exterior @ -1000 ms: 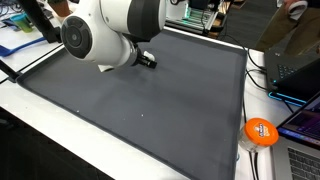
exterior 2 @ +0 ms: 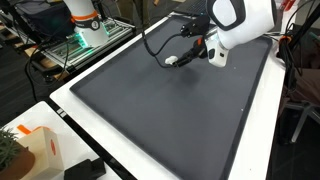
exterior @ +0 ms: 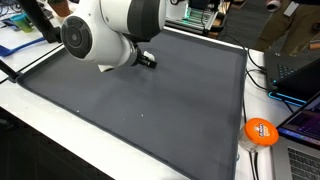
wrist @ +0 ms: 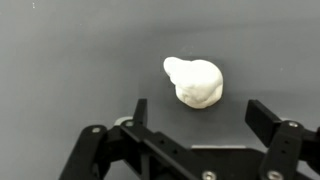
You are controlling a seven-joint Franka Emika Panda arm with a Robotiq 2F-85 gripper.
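Note:
A small, lumpy white object [wrist: 198, 82] with a narrow nub at its upper left lies on the dark tabletop in the wrist view. My gripper is open, its fingers wide apart on the near side of the object. Nothing sits between the fingers. In exterior view 2 the white object [exterior 2: 171, 59] shows as a pale spot by the gripper's tip. The arm's white wrist [exterior: 92, 38] hides part of the gripper in exterior view 1.
The dark grey tabletop [exterior: 150, 115] is largely bare. Its light border holds an orange-lidded container [exterior: 261, 132] on the right, near a laptop [exterior: 300, 85]. A potted cactus [exterior 2: 12, 152] stands at the lower left of exterior view 2. Cables run behind the arm.
The arm and gripper show no visible movement, and the table looks the same. Only a person at the top right edge has shifted slightly.

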